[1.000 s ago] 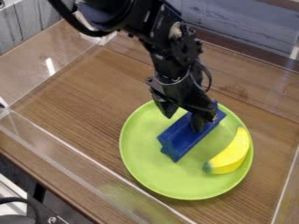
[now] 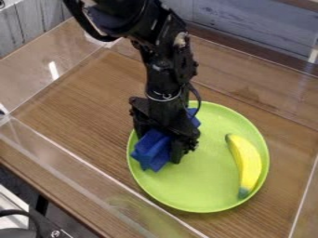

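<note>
My black gripper (image 2: pixel 165 130) is low over the left half of a green plate (image 2: pixel 199 191), open, around a blue block (image 2: pixel 152 152) that lies on the plate and is partly hidden by the fingers. A yellow banana (image 2: pixel 246 165) lies on the right side of the plate, apart from the gripper.
The plate sits on a wooden table (image 2: pixel 87 112) with clear edging strips. Bare table is free to the left and behind. A grey plank wall (image 2: pixel 248 33) stands at the back, and a black cable shows at the lower left.
My gripper has moved left across the plate, and the blue block has shifted left with it. The banana has turned more lengthwise since a second ago.
</note>
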